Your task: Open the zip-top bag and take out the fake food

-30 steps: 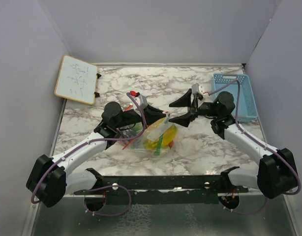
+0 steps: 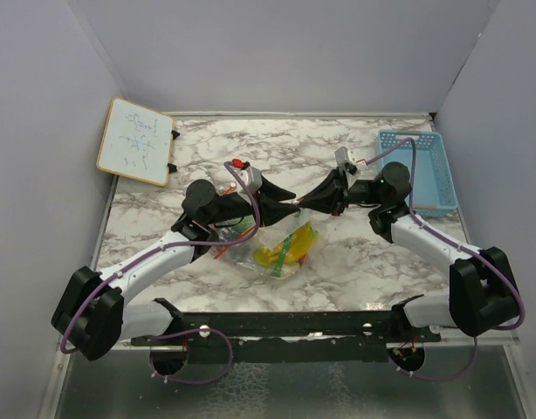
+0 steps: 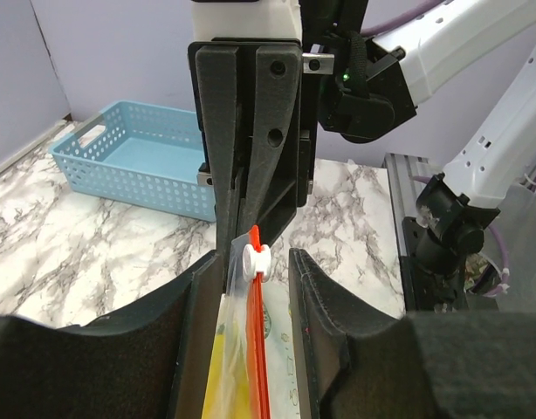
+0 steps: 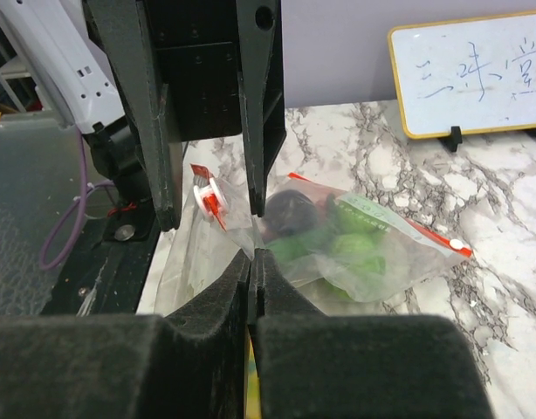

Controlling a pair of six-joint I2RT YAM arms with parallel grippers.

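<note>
The clear zip top bag hangs and lies below both grippers, with a yellow piece of food inside. Through its film in the right wrist view, I see dark purple food and green food. My left gripper is part open around the bag's corner, where the white slider sits on the red zip strip; gaps show beside it. From the right, my right gripper is shut on the film just below that slider.
A blue basket stands at the back right, and a whiteboard at the back left. Near the left gripper, a small red object shows. The table is clear at front right.
My right gripper, open a second ago, has shut on the bag's film and moved slightly left. The left gripper's fingers have parted around the bag's corner.
</note>
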